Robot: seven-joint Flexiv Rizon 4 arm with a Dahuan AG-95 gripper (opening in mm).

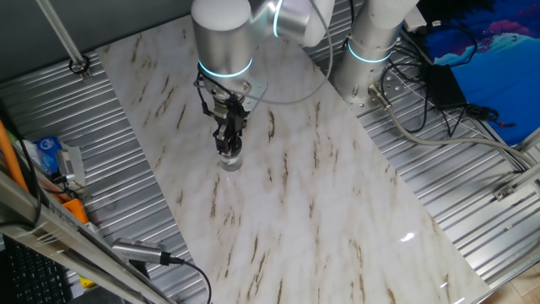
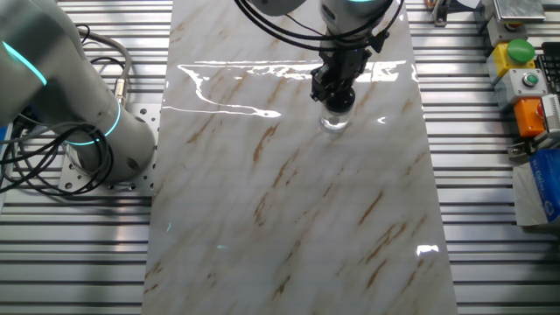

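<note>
A small clear jar point(image 1: 229, 164) stands on the marble-patterned board point(image 1: 278, 219), left of its middle in exterior view 1. In exterior view 2 the same jar point(image 2: 334, 121) shows a dark, round top point(image 2: 342, 100). My black gripper point(image 1: 228, 149) points down at the jar's top and overlaps it in both views. From the other side, the gripper point(image 2: 327, 93) covers part of that dark top. The fingers are dark against dark, so their gap and any grip on the top cannot be made out.
Apart from the jar, the board is bare, with wide free room towards the front in exterior view 2. The arm's base point(image 2: 122, 144) stands beside the board. Past the opposite edge are a green push button point(image 2: 521, 51) and a blue box point(image 2: 547, 179). Loose cables lie by the base.
</note>
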